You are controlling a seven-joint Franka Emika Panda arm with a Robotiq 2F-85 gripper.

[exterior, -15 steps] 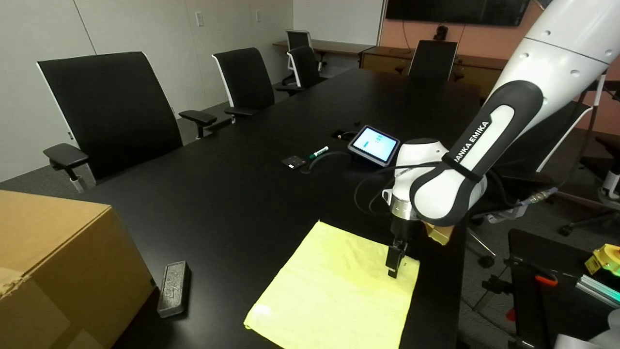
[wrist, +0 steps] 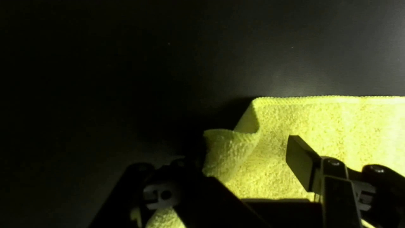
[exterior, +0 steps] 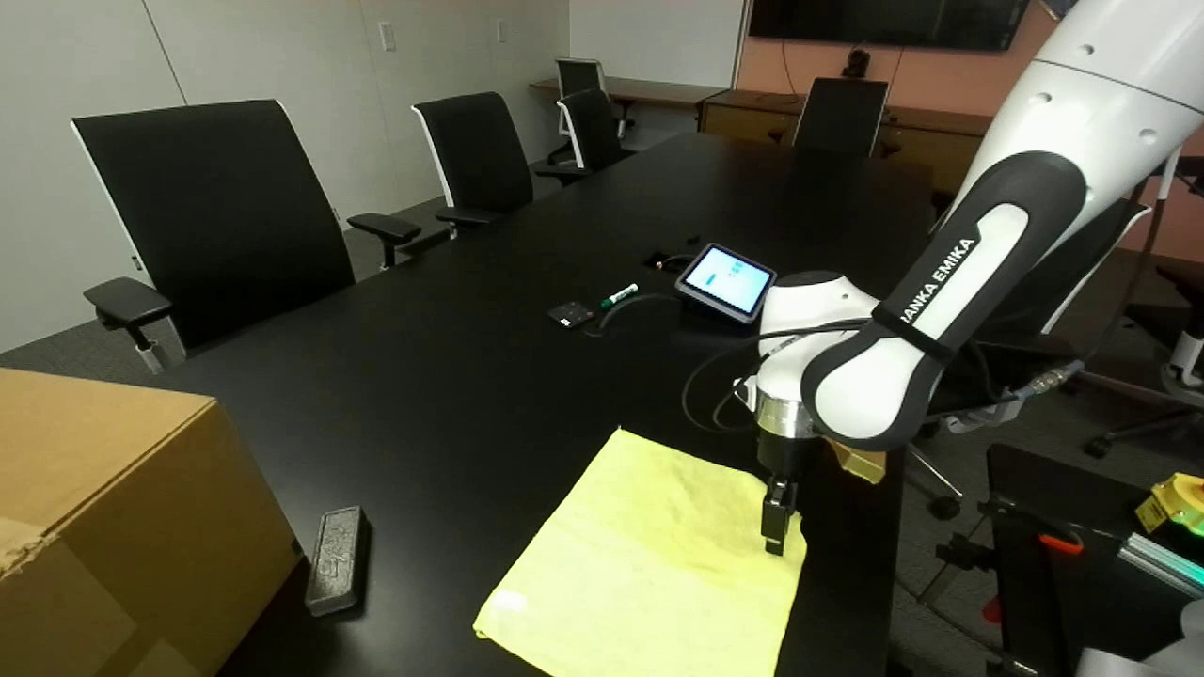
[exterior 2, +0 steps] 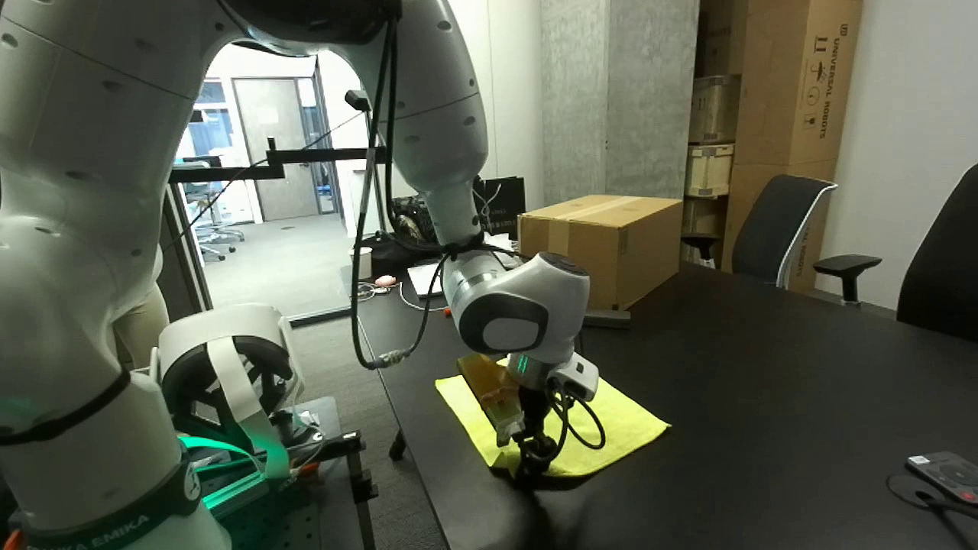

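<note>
A yellow cloth (exterior: 655, 553) lies mostly flat on the black table. At its corner near the table's right edge, as exterior view 1 shows it, my gripper (exterior: 778, 519) points down. The wrist view shows the fingers of the gripper apart, with part of the yellow cloth (wrist: 273, 152) in the gap. Beside the dark left finger, the cloth edge is raised in a fold (wrist: 229, 146). The right finger (wrist: 301, 161) stands over flatter cloth. Exterior view 2 has the arm hiding part of the cloth (exterior 2: 623, 422).
A cardboard box (exterior: 124, 519) and a dark eraser (exterior: 338, 558) are left of the cloth. Farther back lie a green marker (exterior: 620, 295), a small black device (exterior: 570, 315) and a lit tablet (exterior: 728, 280). Bare table surrounds most of the cloth.
My gripper has shifted slightly right and lower in exterior view 1, and looks more upright. The cloth corner beside it has drawn in and rumpled; the rest lies still.
</note>
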